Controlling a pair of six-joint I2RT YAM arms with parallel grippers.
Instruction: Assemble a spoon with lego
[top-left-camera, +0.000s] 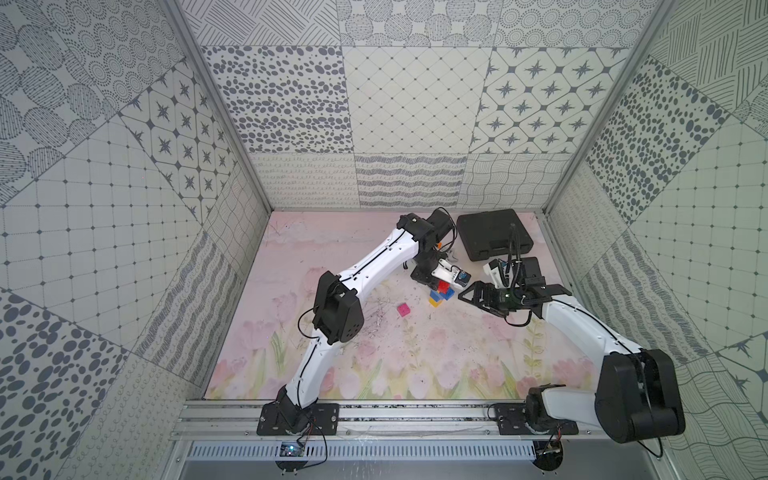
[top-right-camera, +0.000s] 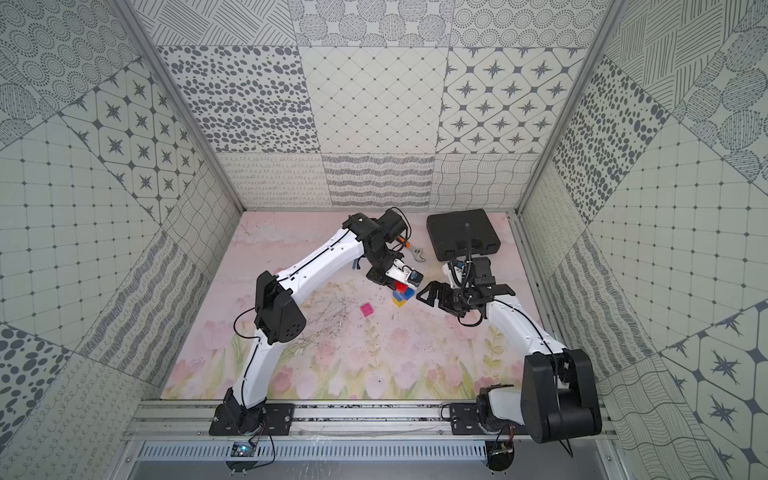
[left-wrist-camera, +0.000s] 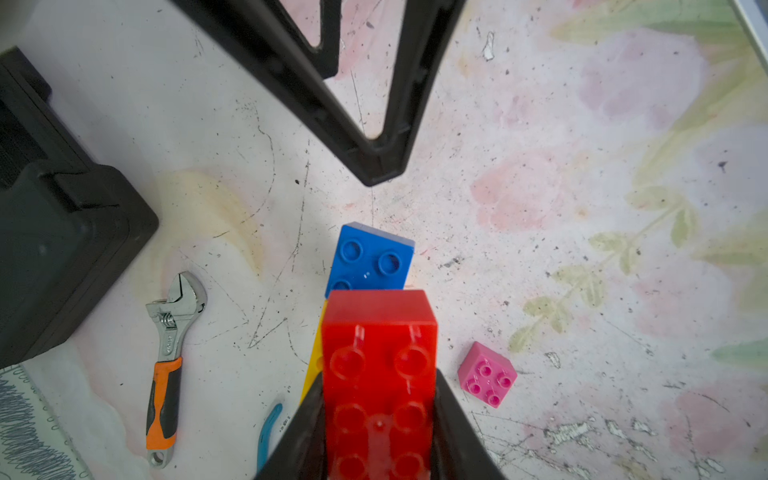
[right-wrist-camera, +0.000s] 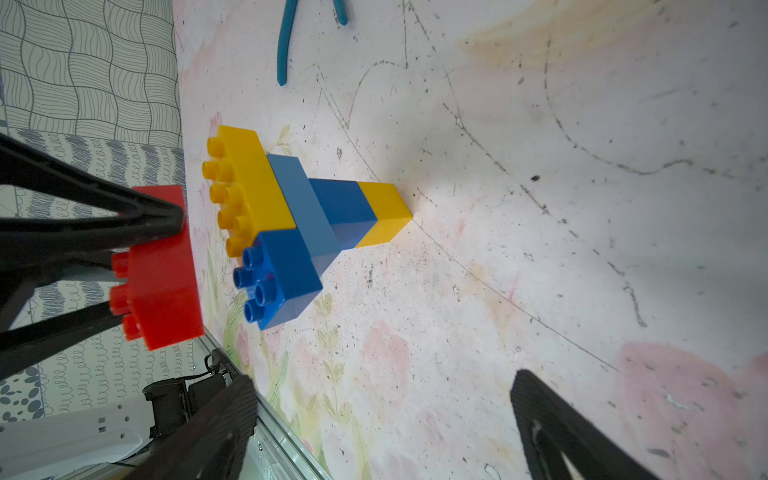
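A red brick (left-wrist-camera: 380, 320) (right-wrist-camera: 160, 296) is in my left gripper, which is shut on it, close over a joined group of bricks on the table: blue (left-wrist-camera: 369, 256) (right-wrist-camera: 284, 272), yellow (left-wrist-camera: 314, 352) (right-wrist-camera: 257, 180), with more blue and yellow behind. In the right wrist view the red brick appears beside this group. My right gripper (top-left-camera: 473, 294) stands open just right of the bricks, nothing between its fingers. A pink brick (left-wrist-camera: 486, 374) lies apart on the table, to the left in the top views.
A black case (top-left-camera: 492, 233) sits at the back right. An adjustable wrench (left-wrist-camera: 168, 376) and a blue-handled tool (left-wrist-camera: 266, 436) lie behind the bricks. The table's left side and front middle are mostly clear.
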